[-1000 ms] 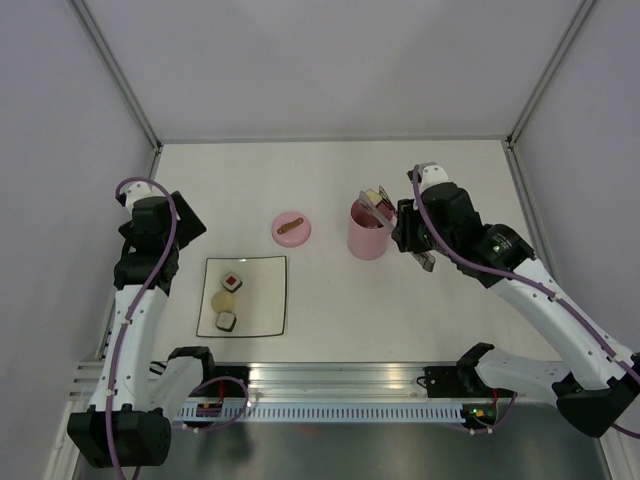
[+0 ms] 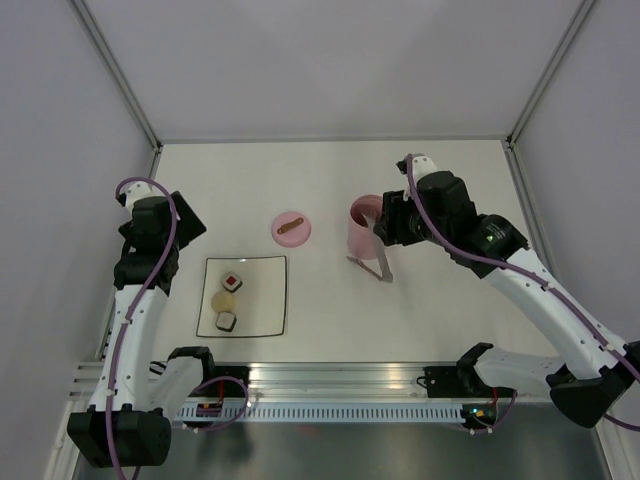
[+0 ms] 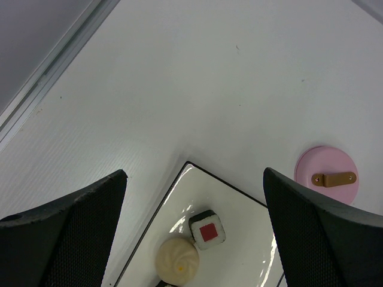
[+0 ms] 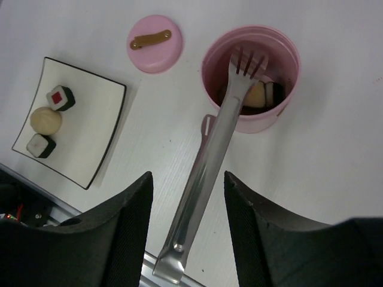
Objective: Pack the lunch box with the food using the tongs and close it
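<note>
Pink cup (image 2: pixel 361 232) stands on the table, a pale piece (image 4: pixel 257 95) and a dark-sided sushi piece (image 4: pixel 274 92) inside. Silver tongs (image 2: pixel 381 255) lean on its rim: one forked arm (image 4: pixel 206 164) reaches into the cup, while the other arm's tip (image 4: pixel 206 122) is outside. My right gripper (image 2: pixel 390 222) is by the cup; in its wrist view the fingers (image 4: pixel 140 203) stand apart on either side of the tongs, not clamping them. At the left my left gripper is open and empty, above the white tray (image 2: pixel 262 300) bearing two sushi pieces (image 3: pixel 207 230) and a round dumpling (image 3: pixel 178 261).
A round pink lid (image 2: pixel 291 229) with a brown strap lies between tray and cup. The table's back and right side are clear. Low metal rails edge the table, with grey walls beyond.
The tongs have come out of my right gripper and swung down to lean on the cup. The food they held above it is now inside. My left arm has not moved.
</note>
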